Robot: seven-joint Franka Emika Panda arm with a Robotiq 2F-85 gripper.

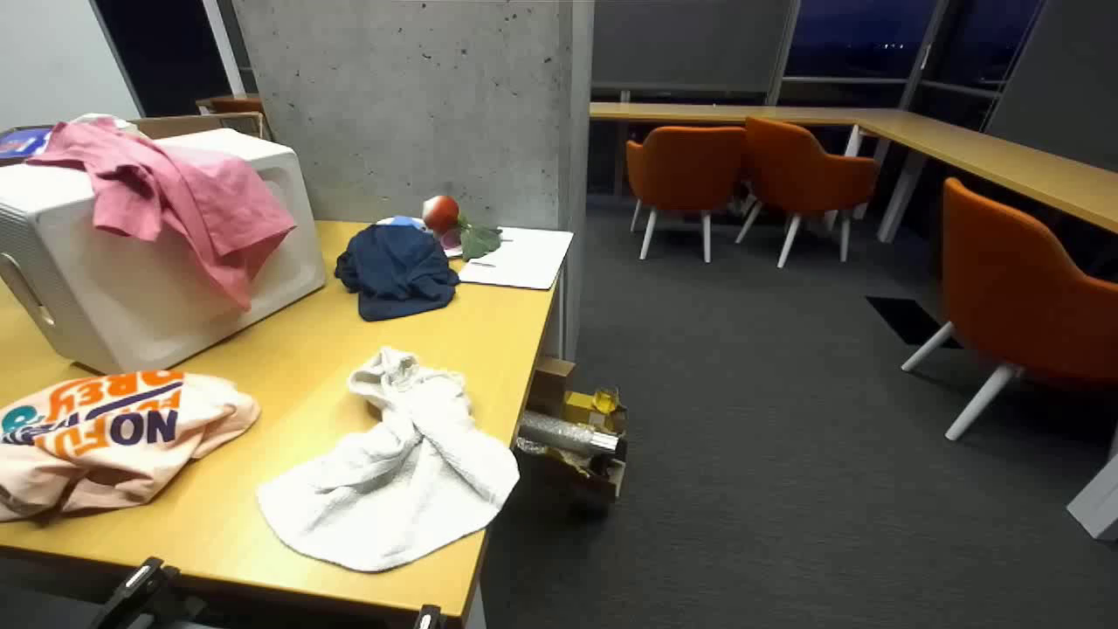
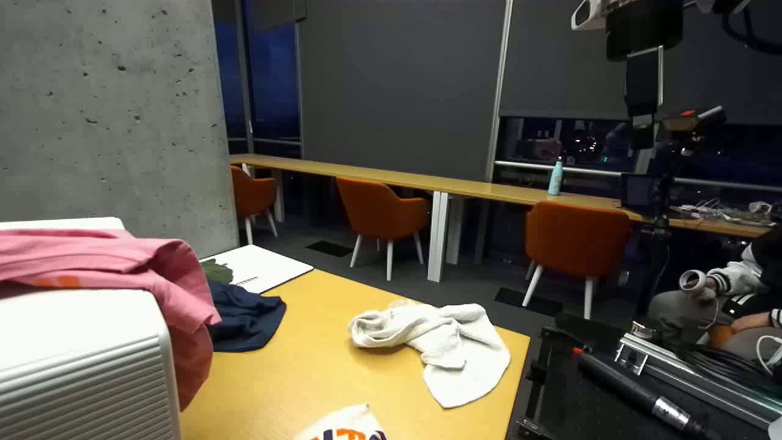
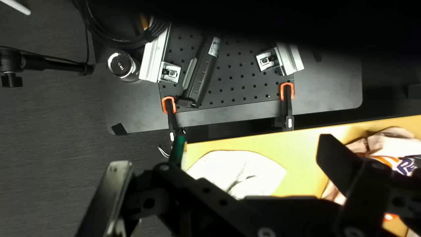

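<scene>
My gripper is open in the wrist view, its dark fingers wide apart and nothing between them. It hangs above the table's front edge. A crumpled white cloth (image 1: 393, 493) lies near the table's front right corner, and part of it (image 3: 236, 170) shows beneath the gripper. To its left is a peach shirt (image 1: 115, 440) with orange and navy lettering. A pink cloth (image 1: 173, 194) drapes over a white box-like appliance (image 1: 210, 283). Dark navy cloth (image 1: 398, 267) is bunched near the back of the table, clear of the gripper.
A white board (image 1: 524, 259) lies at the back table corner beside a red and white round object (image 1: 440, 214). The black base (image 3: 233, 75) carries clamps, rails and a dark tool. Bare tabletop (image 1: 314, 388) separates the cloths.
</scene>
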